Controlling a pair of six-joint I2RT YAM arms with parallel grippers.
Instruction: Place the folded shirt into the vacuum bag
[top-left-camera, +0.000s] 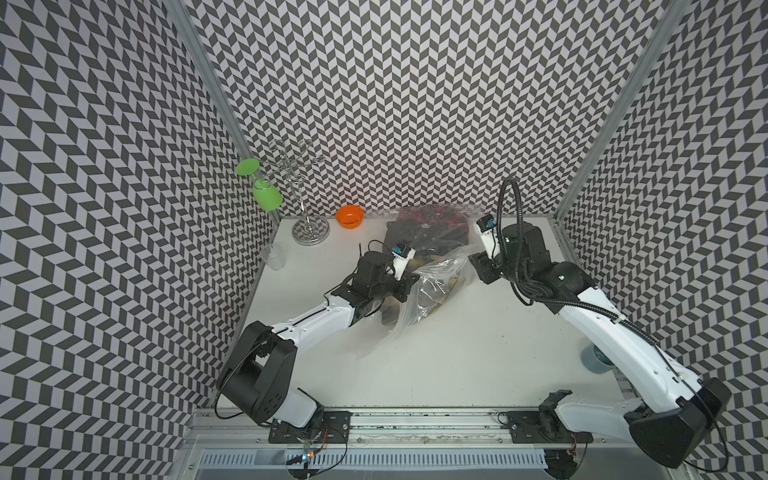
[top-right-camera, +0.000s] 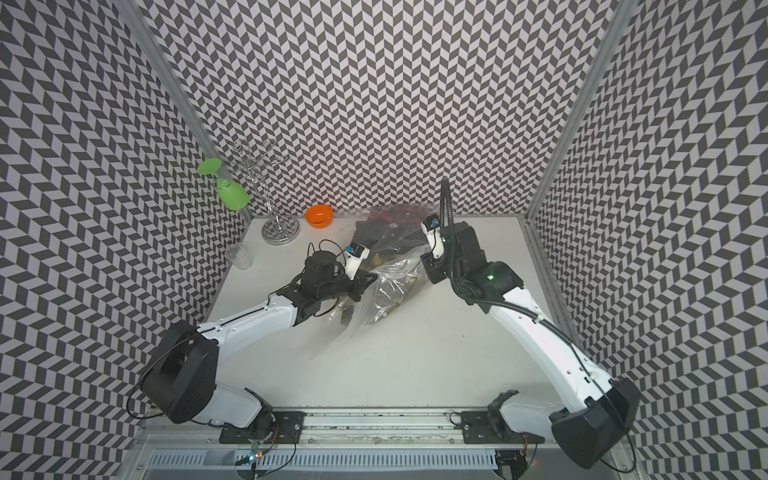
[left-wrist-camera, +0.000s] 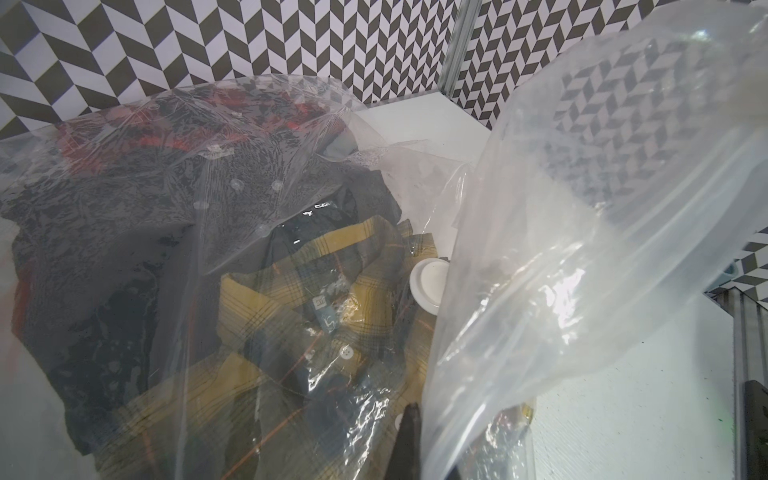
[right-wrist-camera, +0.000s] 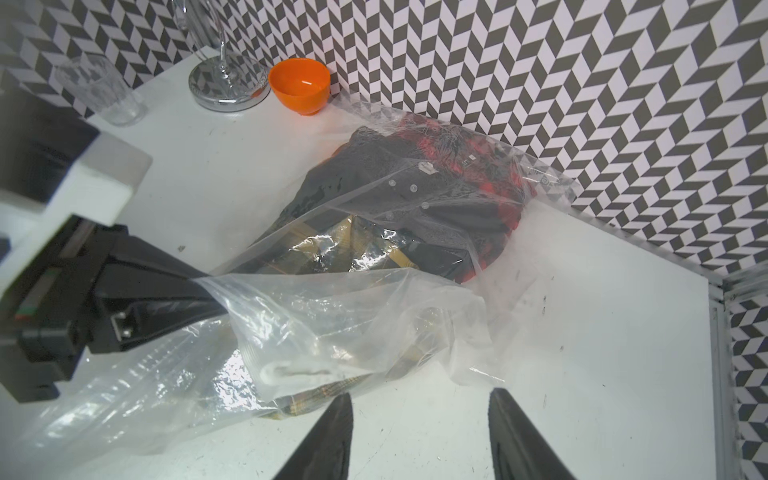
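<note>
The clear vacuum bag (right-wrist-camera: 368, 336) lies across the middle of the table, a dark and red garment (right-wrist-camera: 416, 192) and a yellow-grey plaid shirt (left-wrist-camera: 288, 344) seen through its plastic. My left gripper is shut on the bag's edge, lifting a wrinkled flap of it; in the left wrist view this flap fills the right side. My right gripper hangs open just right of the bag, above bare table, with nothing between its fingers. How far the shirt lies inside the bag is hard to tell through the plastic.
An orange bowl (top-left-camera: 349, 216), a metal stand (top-left-camera: 310, 230) with a green cup (top-left-camera: 267, 194) on it, and a clear cup (right-wrist-camera: 112, 96) stand at the back left. A blue container (top-left-camera: 596, 360) is at the right edge. The right and front of the table are mostly clear.
</note>
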